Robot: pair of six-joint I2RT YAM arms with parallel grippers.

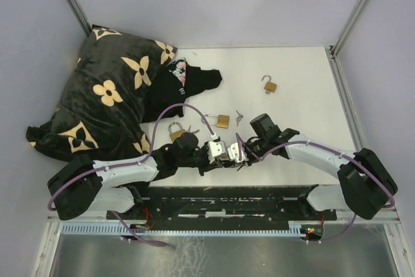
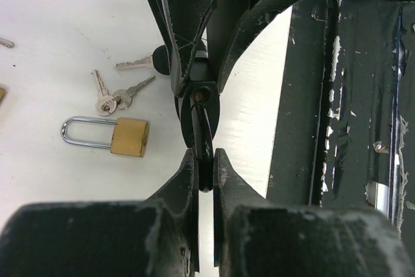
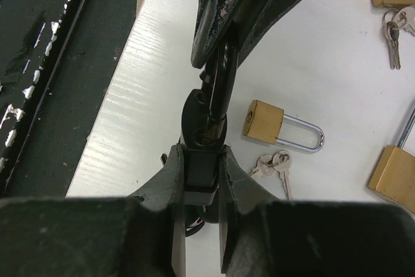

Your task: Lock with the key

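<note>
In the left wrist view, my left gripper is shut on the curved dark bar of a black padlock (image 2: 187, 120). The right gripper has its fingers either side of the black block at the padlock's other end, in the right wrist view; whether they press on it cannot be told. Both grippers meet above the table's front part in the top view. A key with a black head (image 2: 134, 64) shows beside the right gripper in the left wrist view. I cannot tell whether it is joined to the padlock, and the keyhole is hidden.
On the white table (image 1: 298, 69) lie a brass padlock (image 1: 222, 121), another brass padlock (image 1: 176, 132), an open one (image 1: 270, 86) and loose keys (image 1: 238, 117). A patterned dark cushion (image 1: 97, 95) fills the left. The table's back right is mostly clear.
</note>
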